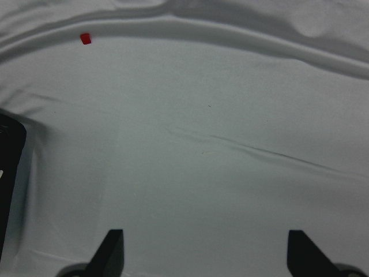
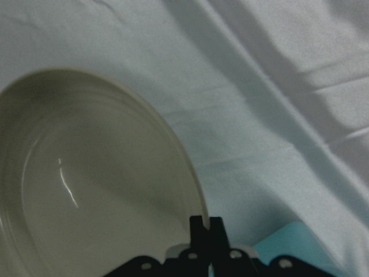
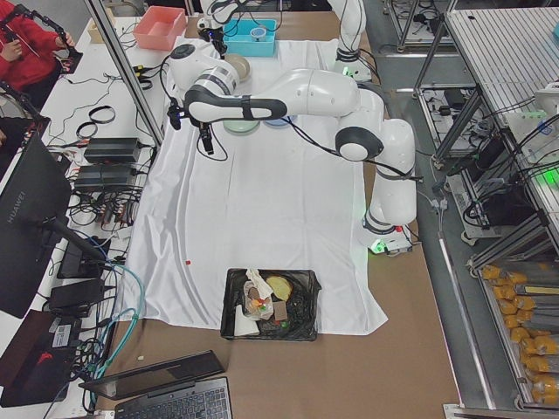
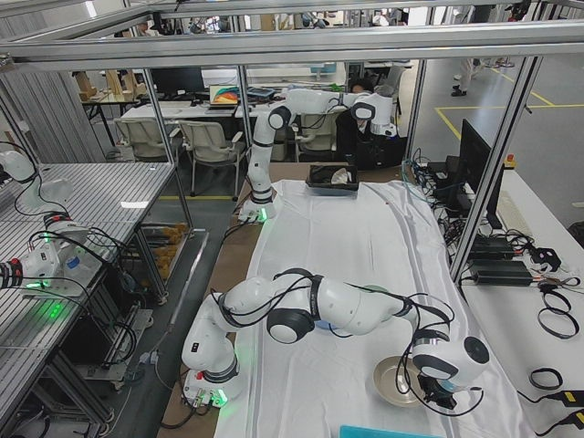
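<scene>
A beige bowl (image 4: 395, 381) (image 2: 92, 167) is held up above the white cloth by my right gripper. At its rim my right gripper has its fingertips together, with the rim running up to them; it grips the rim. My left gripper is open above bare cloth beside a black tray (image 3: 271, 327) (image 1: 7, 167), which holds food scraps and packaging. A small red piece (image 3: 188, 262) (image 1: 86, 38) lies on the cloth.
A green plate (image 3: 240, 127) and a blue plate (image 3: 278, 123) sit behind the left arm. A blue container (image 3: 236, 44) is at the far end. The cloth's middle is clear.
</scene>
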